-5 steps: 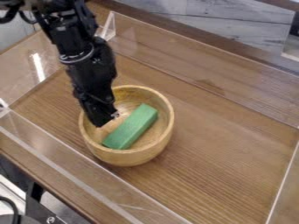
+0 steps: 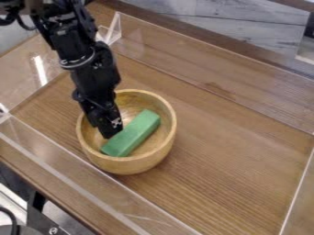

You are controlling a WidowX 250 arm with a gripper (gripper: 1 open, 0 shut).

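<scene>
The black gripper [image 2: 101,117] reaches down from the upper left into the left side of a cream bowl [image 2: 154,157], its fingers low inside it. A green oblong block [image 2: 132,133] lies slanted in the bowl, just right of the fingertips. Whether the fingers hold anything or touch the block I cannot tell.
The wooden table [image 2: 233,138] is clear to the right and behind the bowl. A pale marbled wall runs along the back right. Dark cables and the table's front edge show at the lower left.
The gripper has shifted slightly within the bowl's left side over the last second. The bowl and green block show only slight movement.
</scene>
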